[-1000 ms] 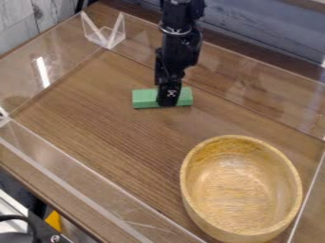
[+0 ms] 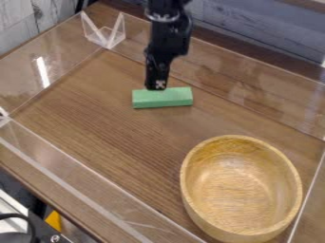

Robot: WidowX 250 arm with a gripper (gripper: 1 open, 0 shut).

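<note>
A green rectangular block (image 2: pixel 162 98) lies flat on the wooden table, just above the middle of the view. The black gripper (image 2: pixel 159 80) hangs above it and slightly behind, its fingers apart and nothing visible held between them. The gripper is clear of the block's top face in the image.
A large yellow bowl (image 2: pixel 241 186) stands at the lower right. A clear plastic object (image 2: pixel 105 32) sits at the back left. The table (image 2: pixel 89 133) is bare to the left and right of the block.
The gripper has moved up in the view, away from the green block, uncovering more of it. The block lies in the same place.
</note>
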